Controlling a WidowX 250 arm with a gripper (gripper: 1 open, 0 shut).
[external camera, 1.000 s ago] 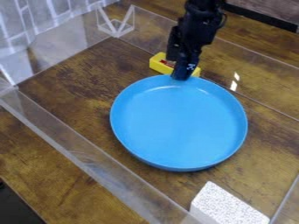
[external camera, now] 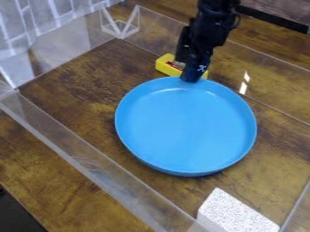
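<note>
The black gripper (external camera: 194, 63) hangs at the top centre, coming down over a small yellow block (external camera: 169, 65) that sits just behind a large round blue plate (external camera: 184, 129). Its fingers are low beside the block's right part, near the plate's back rim. The fingers are dark, and whether anything lies between them is hard to see.
A wooden table (external camera: 61, 154) surrounds the plate, edged by clear plastic walls on the left, front and right. A white speckled block (external camera: 237, 216) lies outside at the front right. The left part of the table is bare.
The gripper has shifted very slightly above the yellow block. The plate and the block look unmoved.
</note>
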